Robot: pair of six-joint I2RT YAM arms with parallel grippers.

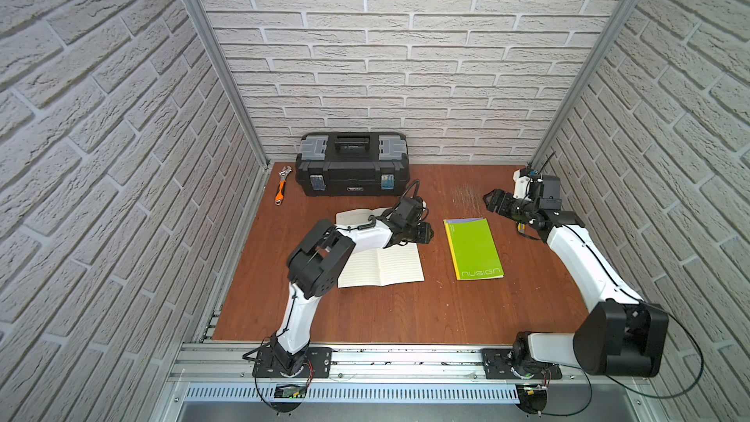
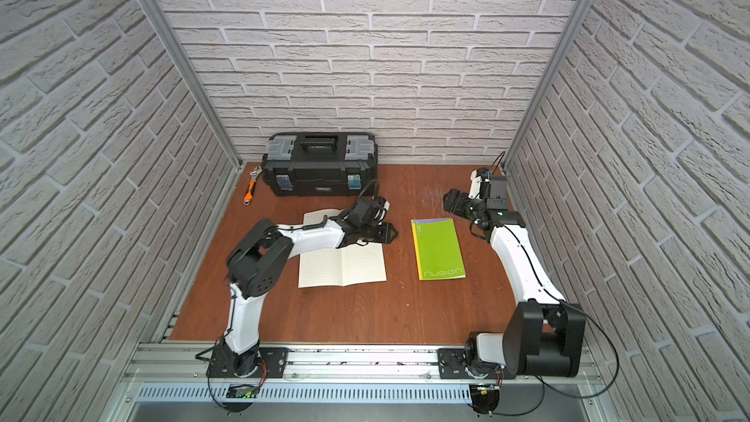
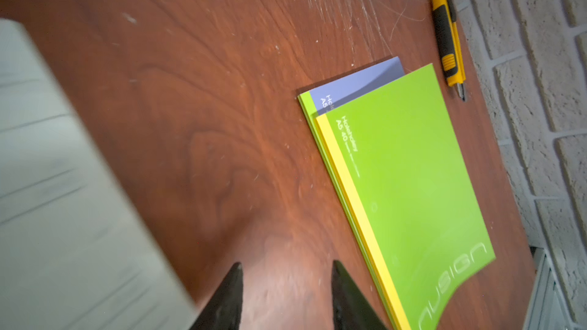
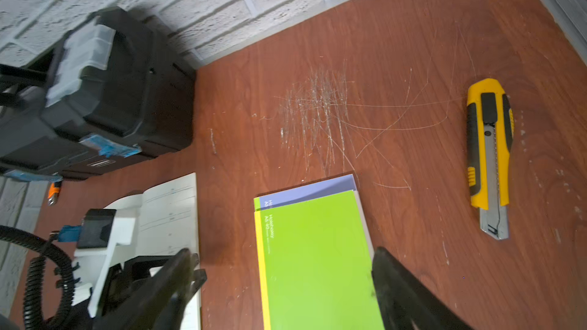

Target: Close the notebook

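An open notebook (image 1: 402,265) with white lined pages lies flat on the left half of the table, partly covered by my left arm. To its right, a green notebook (image 1: 474,250) with a yellow spine strip lies shut; a blue-purple strip (image 4: 308,190) shows past its top edge. My left gripper hangs over the open notebook's right edge, fingers spread with nothing between them. My right gripper is raised beyond the green notebook's upper right corner, also open and empty.
A black toolbox (image 1: 353,168) stands at the back wall, with an orange wrench (image 1: 282,185) on its left. A yellow utility knife (image 4: 489,155) lies at the right. The front of the table is bare.
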